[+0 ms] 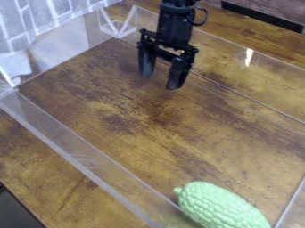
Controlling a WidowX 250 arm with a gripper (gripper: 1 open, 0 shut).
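My black gripper [162, 64] hangs upright at the top middle of the camera view, over the back part of the wooden floor of a clear-walled tray. Its two fingers are spread open with nothing visible between them. A pale green, bumpy corn-shaped object [220, 205] lies at the bottom right near the front of the tray, well apart from the gripper.
Clear plastic walls [78, 160] border the wooden work surface [131, 120]. The middle of the floor is empty. A white grid-patterned cloth [36, 27] is at the back left, outside the tray.
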